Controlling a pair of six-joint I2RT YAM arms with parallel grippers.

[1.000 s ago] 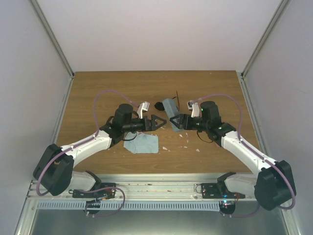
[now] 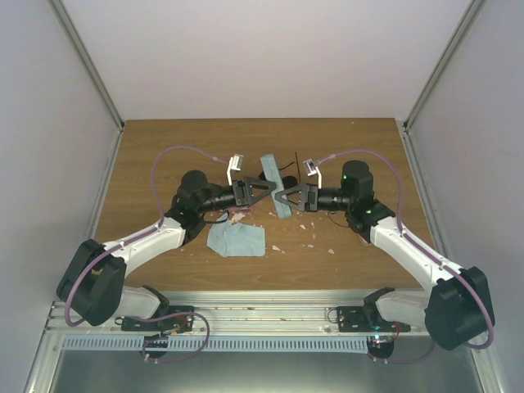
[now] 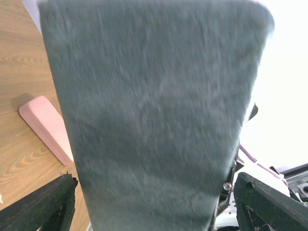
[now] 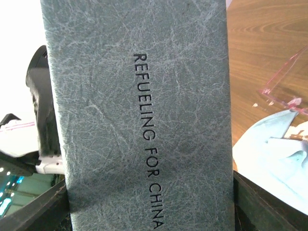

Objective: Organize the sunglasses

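A long grey sunglasses case (image 2: 271, 166) is held up above the table between both arms. Its dark lettering faces the right wrist camera, where the case (image 4: 149, 110) fills the middle of the picture. My right gripper (image 2: 281, 196) is shut on it, with a finger (image 4: 50, 204) pressed to each side. My left gripper (image 2: 273, 187) is open at the case's other face, its fingers (image 3: 260, 207) standing wider than the case (image 3: 149, 120). Black sunglasses (image 2: 290, 182) lie partly hidden behind the case. Pink-framed glasses (image 4: 294, 102) show in the right wrist view.
A light blue cloth (image 2: 237, 240) lies on the table below the left arm. A pink block (image 3: 45, 127) rests on the wood in the left wrist view. Small scraps (image 2: 277, 248) are scattered near the middle. The back of the table is clear.
Over the last second the case has shifted a little left with my right gripper, and the left gripper came up to it.
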